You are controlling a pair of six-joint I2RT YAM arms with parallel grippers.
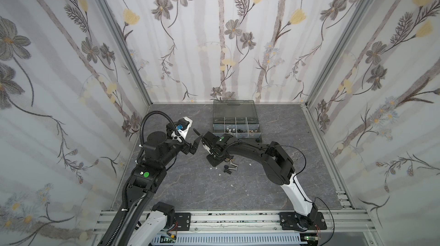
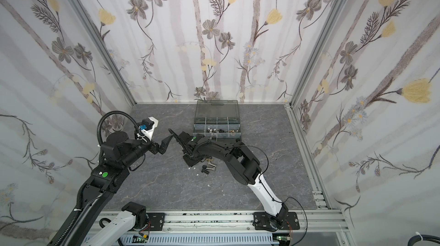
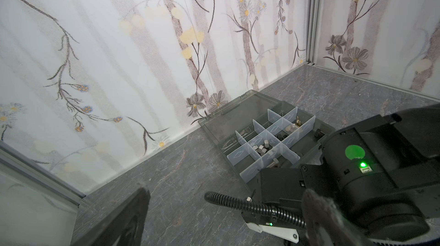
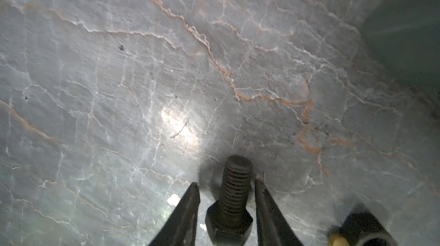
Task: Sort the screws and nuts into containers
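Note:
A black bolt [image 4: 236, 186] lies on the table between the fingertips of my open right gripper, low over it. A dark nut [image 4: 366, 225] lies to its right, partly in frame. My left gripper stands open and raised at the left, nothing visible between its fingers. Loose screws [image 1: 231, 167] lie near the right gripper. The clear divided container [image 3: 243, 154] stands behind the right arm with its lid open, small metal pieces in several compartments.
The grey table [image 1: 298, 131] is clear to the right and at the front. The right arm [image 1: 263, 154] crosses in front of the container and hides part of it.

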